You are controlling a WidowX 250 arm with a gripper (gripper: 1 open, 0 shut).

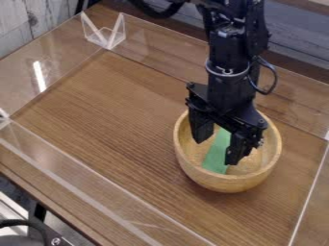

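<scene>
A black robot arm comes down from the top centre, its gripper [216, 127] open over a round tan bowl [203, 178] at the right of centre, the fingertips spread above and within the rim. In the bowl lies a light green object [214, 163], partly hidden under the gripper.
The wooden table [90, 135] is clear to the left and in front. A clear wire-like or plastic holder [103, 34] stands at the back left. A dark reddish edge runs along the back right, and dark cables show at the lower left corner.
</scene>
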